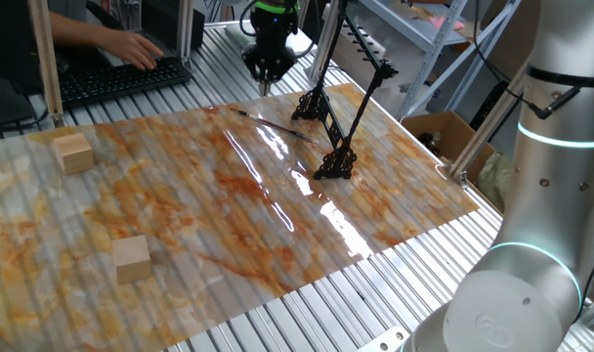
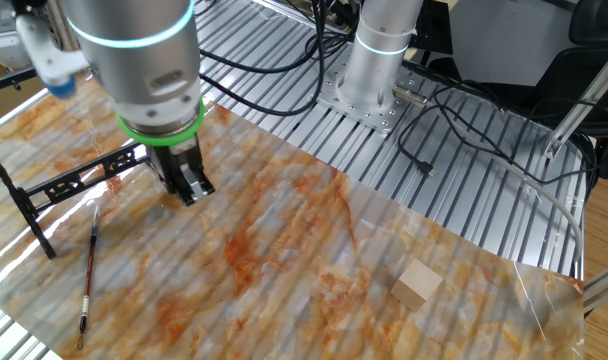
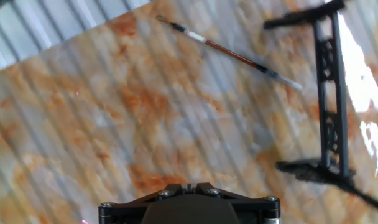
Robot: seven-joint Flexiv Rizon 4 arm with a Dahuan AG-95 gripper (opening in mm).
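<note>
My gripper is shut, its fingertips together and nothing visible between them. In exterior view 1 the gripper [image 1: 265, 90] hangs over the far edge of the marbled sheet, left of the black rack [image 1: 334, 127]. A thin brush [image 1: 273, 126] with a dark and reddish-brown handle lies on the sheet near that rack. From the wrist the brush [image 3: 232, 53] shows ahead of the fingers, slanting toward the rack [image 3: 331, 93]. Two plain wooden blocks, a far one [image 1: 73, 154] and a near one [image 1: 132, 259], rest apart on the left part of the sheet.
The marbled sheet [image 1: 209, 259] has wide clear areas between the blocks and the rack. Beyond its far left edge, a person's hand [image 1: 133, 49] is at a keyboard [image 1: 121, 81]. Cables [image 2: 439, 130] lie on the slatted metal table [image 2: 464, 190] near the arm's base.
</note>
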